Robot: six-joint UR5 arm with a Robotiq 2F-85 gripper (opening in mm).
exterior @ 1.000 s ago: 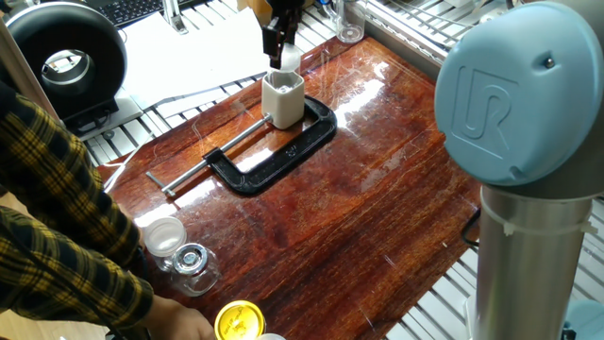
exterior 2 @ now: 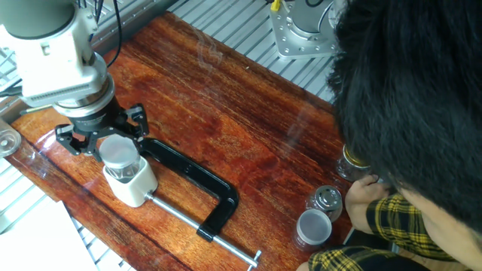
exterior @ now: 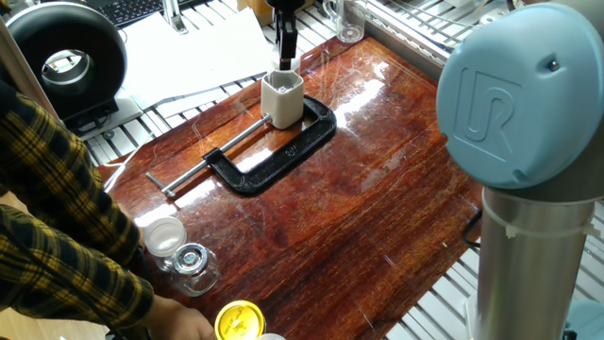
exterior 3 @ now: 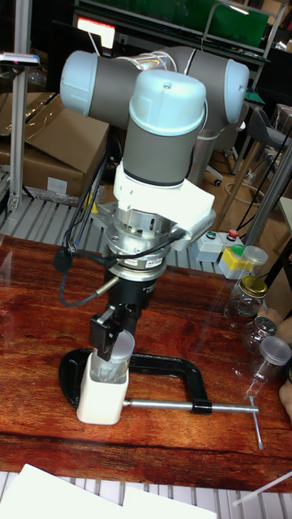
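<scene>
A clear jar with a frosted white lid [exterior 2: 119, 151] stands in a white square holder [exterior 2: 131, 187] on the wooden board. Around the lid, my gripper [exterior 2: 105, 138] is open, its black fingers [exterior 2: 138, 120] spread wide to either side. In exterior view 3, one finger comes down close beside the jar [exterior 3: 110, 369]; whether it touches cannot be told. A black C-clamp [exterior: 274, 173] lies on the board, its steel screw [exterior: 203, 172] reaching the holder. From exterior view 1, the gripper covers much of the lid.
Several lidded jars, including a silver-lidded one [exterior: 195, 271] and a yellow-lidded one [exterior: 240, 321], stand near a person's hand [exterior 2: 364, 202]. An empty glass [exterior: 350, 21] sits at the board's far corner. The board's middle [exterior: 349, 217] is clear.
My gripper has turned and shifted slightly right in exterior view 1, so its fingers now line up one behind the other. The holder, clamp and other jars have stayed put.
</scene>
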